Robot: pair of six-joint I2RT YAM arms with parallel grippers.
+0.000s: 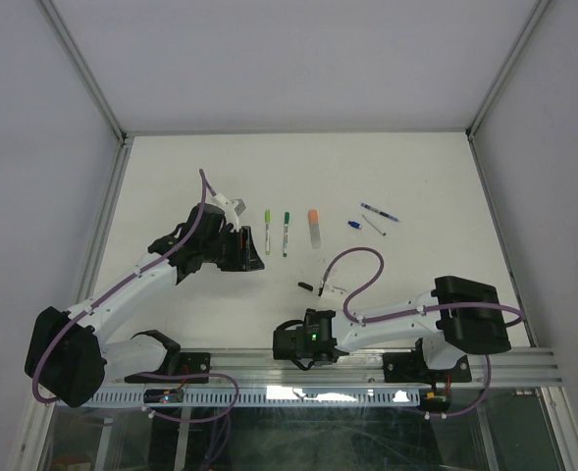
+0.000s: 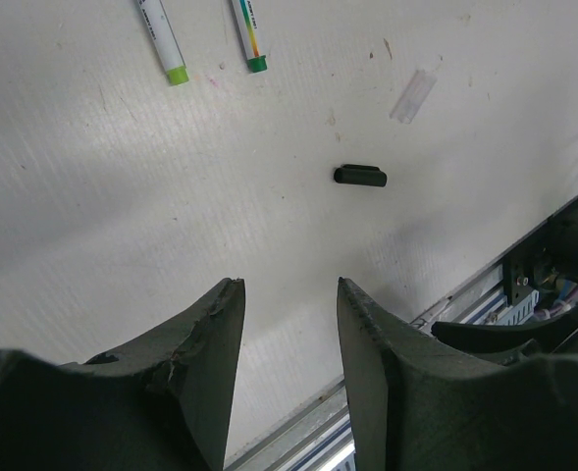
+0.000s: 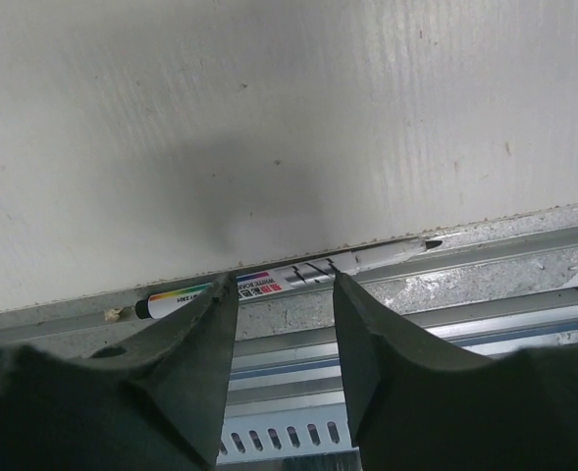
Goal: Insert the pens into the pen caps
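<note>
My left gripper hangs open above the left of the table, nothing between its fingers. My right gripper is open over a white marker [image 3: 298,273] lying in the metal groove at the table's front edge, its fingertips spaced along the barrel. A black cap [image 2: 360,176] and a clear piece [image 2: 412,96] lie on the table. A green-ended pen [image 1: 267,232], a darker green-ended pen [image 1: 286,234] and an orange-topped item [image 1: 314,228] stand out mid-table. At back right lie a blue pen [image 1: 379,212], a blue cap [image 1: 354,224] and a thin pen [image 1: 374,225].
Walls surround the white table [image 1: 190,157], with a metal rail [image 1: 249,361] along the front. The back and left of the surface are largely clear. The right arm spans the front right.
</note>
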